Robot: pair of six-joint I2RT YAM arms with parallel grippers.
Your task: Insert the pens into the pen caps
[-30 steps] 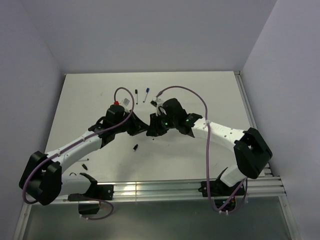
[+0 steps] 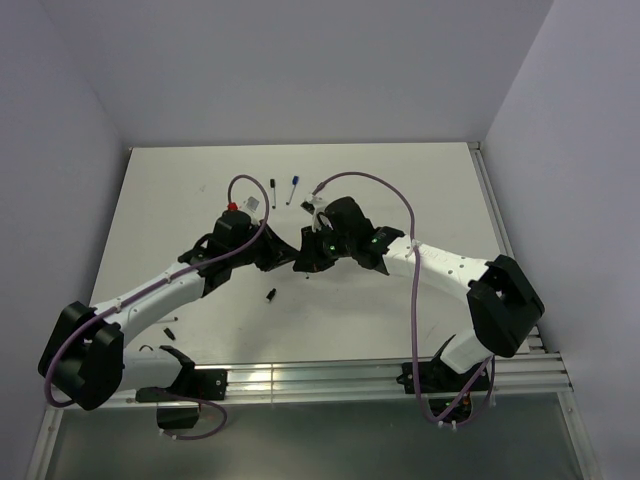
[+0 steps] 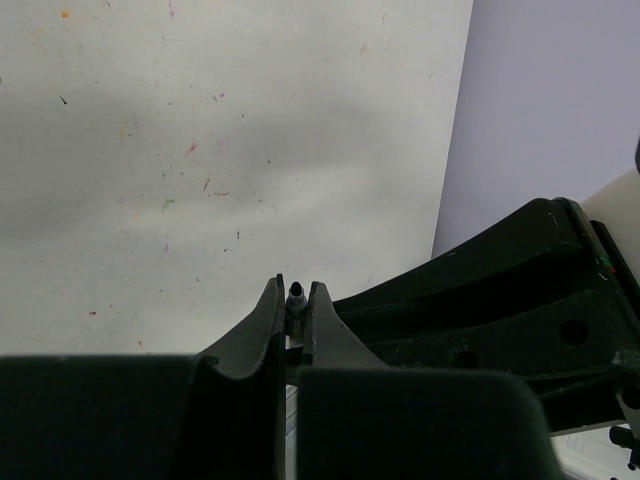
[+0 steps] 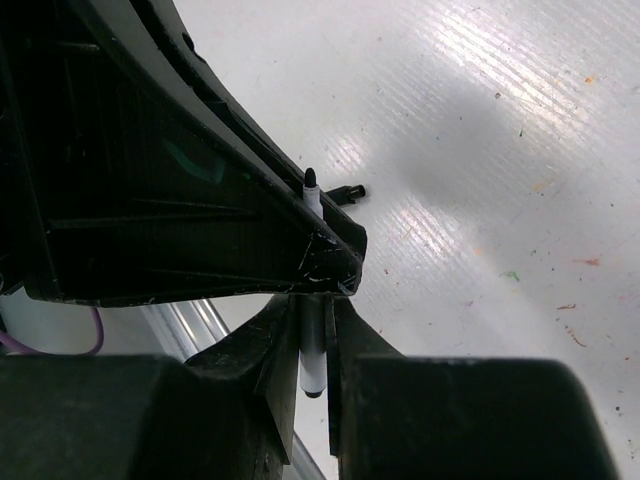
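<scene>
A white pen (image 4: 313, 345) with a black tip is held by my left gripper (image 2: 291, 256), its dark fingers shut across the barrel. In the left wrist view the pen's tip (image 3: 296, 292) pokes up between the fingertips. My right gripper (image 2: 303, 264) meets the left one over the middle of the table. Its fingers (image 4: 345, 375) stand close on both sides of the pen's lower part; whether they press on it cannot be made out. A black cap (image 4: 347, 194) lies on the table beyond the pen. From above, the grippers hide most of the pen.
In the top view, a black cap (image 2: 271, 295) lies in front of the grippers. Two pens, one black-ended (image 2: 273, 192) and one blue-ended (image 2: 293, 189), lie behind them. Another black cap (image 2: 169, 333) is near the left arm's base. The table's right side (image 2: 440, 190) is clear.
Both arms hold nearly the same pose throughout. No clear movement of the pens or caps shows in the top view.
</scene>
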